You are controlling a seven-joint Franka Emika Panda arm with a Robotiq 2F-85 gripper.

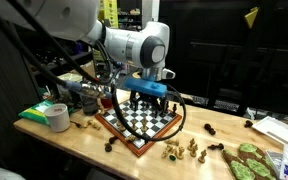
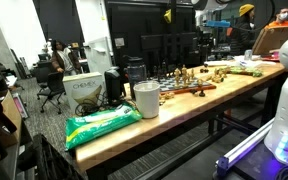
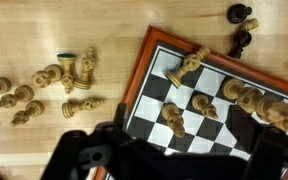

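Observation:
A chessboard (image 1: 156, 112) with a reddish-brown border lies on the wooden table, some pieces on it. In the wrist view my gripper is open over this board, its two dark fingers (image 3: 96, 150) wide apart. A light wooden chess piece (image 3: 173, 119) shows on the squares between them. Other light pieces rest on the board, among them a tilted piece (image 3: 188, 67) near the border and a small pawn (image 3: 204, 106). In the first exterior view the arm and its cable partly cover the board.
Several light pieces (image 3: 74, 72) lie loose on the table left of the board in the wrist view, and dark pieces (image 3: 241, 32) are off its upper edge. A white mug (image 1: 58, 117) stands at the table's left. A green mat (image 1: 247, 162) lies at the right.

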